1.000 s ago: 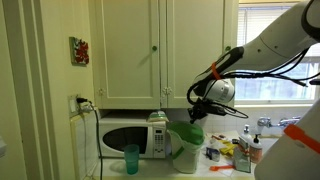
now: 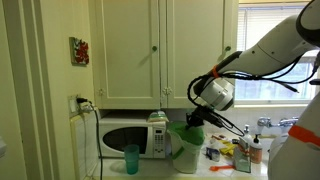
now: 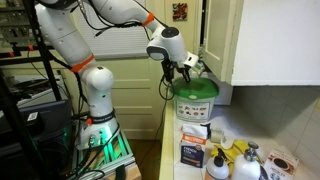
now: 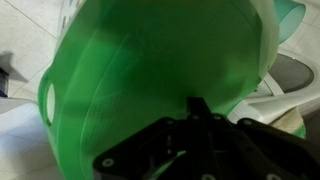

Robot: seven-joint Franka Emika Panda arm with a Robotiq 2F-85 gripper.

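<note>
A green sheet-like piece [image 4: 145, 75] with an oval slot near its left edge fills most of the wrist view. It lies over the mouth of a white container [image 3: 196, 110] on the counter; in exterior view 1 the green piece [image 2: 178, 130] tilts up above the container [image 2: 186, 157]. My gripper is shut, its dark fingertips low against the green surface. Whether any thin edge sits between them is hidden. In exterior view 2 the gripper [image 3: 180, 75] is just above the green piece's back part.
A teal cup [image 2: 132, 158] and a white microwave [image 2: 150, 136] stand left of the container. Bottles [image 3: 247, 163], a tan-and-black box [image 3: 192, 146] and other small items crowd the counter on its other side. Cabinets [image 2: 125, 55] hang above.
Over the last second my gripper has come down from above to the container's top, at the green piece. The cup and microwave stay where they were.
</note>
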